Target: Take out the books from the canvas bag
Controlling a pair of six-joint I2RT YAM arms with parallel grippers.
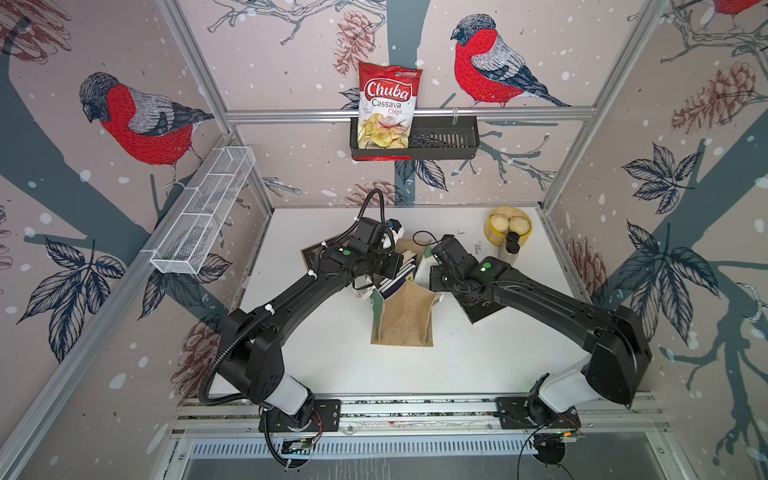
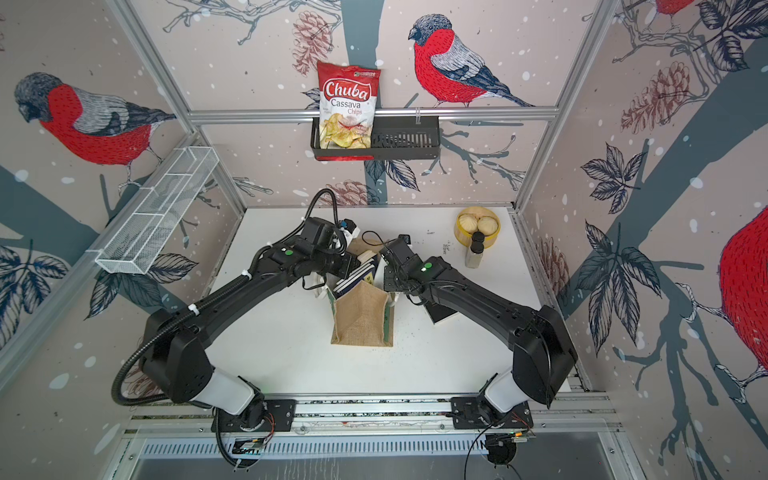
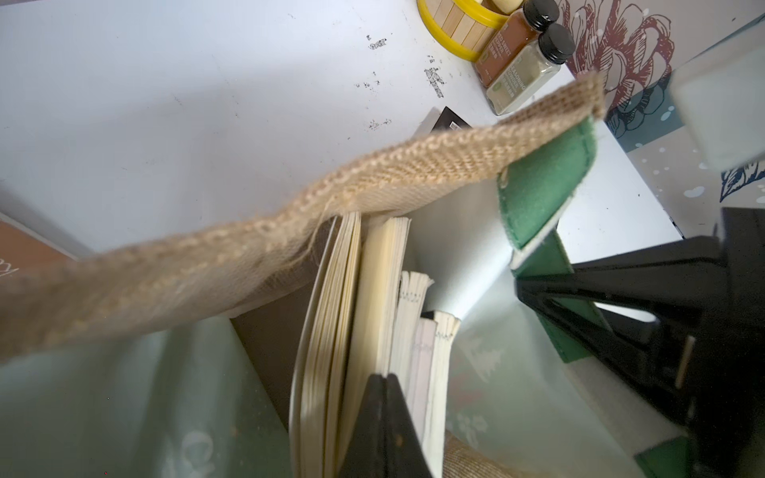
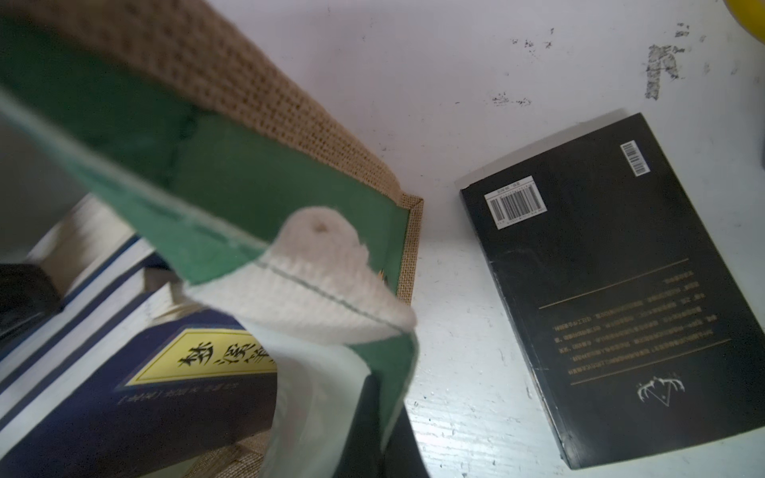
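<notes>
The canvas bag (image 1: 404, 321) stands mid-table with its mouth spread, its woven rim (image 3: 358, 187) and pale lining in the left wrist view. Inside are several books (image 3: 374, 318), page edges up and leaning. In the left wrist view, my left gripper is shut above the page edges with no book between its fingers. A dark blue book with a yellow label (image 4: 215, 358) shows inside the bag in the right wrist view. My right gripper is shut on the bag's green and white edge at the right side.
A black book (image 4: 621, 302) lies flat right of the bag. The corner of a brown book (image 3: 28, 255) lies to the left. Spice bottles (image 3: 526, 63) and a yellow-rimmed basket (image 2: 477, 226) stand at the back right. The table in front of the bag is clear.
</notes>
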